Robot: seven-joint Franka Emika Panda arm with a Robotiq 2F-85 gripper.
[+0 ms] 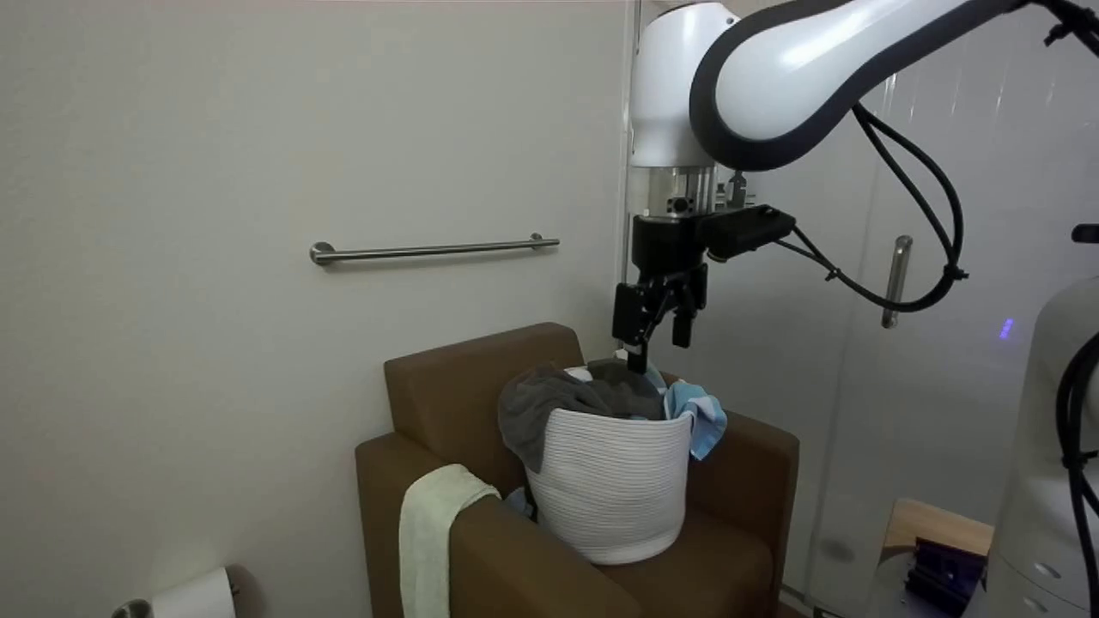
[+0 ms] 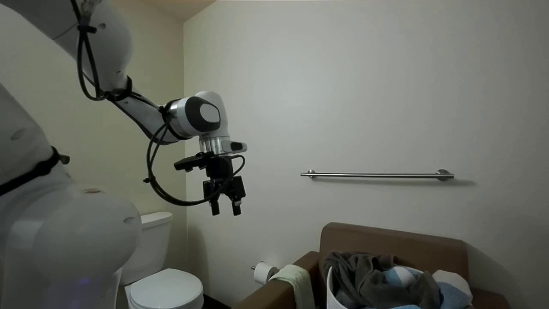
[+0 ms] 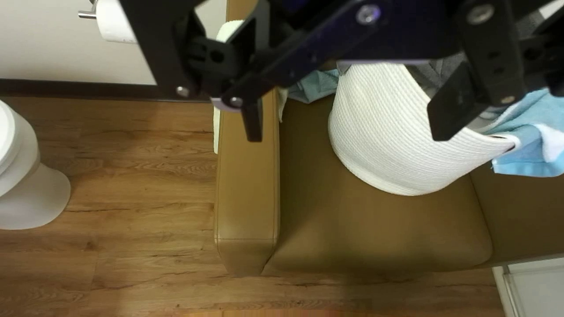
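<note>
My gripper [image 1: 660, 355] is open, its two fingers apart with nothing between them; in exterior view 2 the gripper [image 2: 226, 210] hangs in the air, left of the chair and well above its arm. A white ribbed basket [image 1: 615, 484] rests on the seat of a brown armchair [image 1: 489, 386]. Dark grey cloth [image 1: 572, 396] fills its top and drapes over one side, while a blue and white cloth [image 1: 702, 414] hangs over the rim. The chair's arm carries a pale towel [image 1: 438, 525]. From the wrist, the basket [image 3: 391, 132] appears partly covered by a finger.
A metal bar [image 2: 381, 175] is fixed to the wall above the chair. The toilet [image 2: 164, 288] and a paper roll [image 2: 265, 272] are at the left. Wooden floor [image 3: 148, 211] lies clear between toilet and chair. A glass door handle [image 1: 897, 280] shows behind the arm.
</note>
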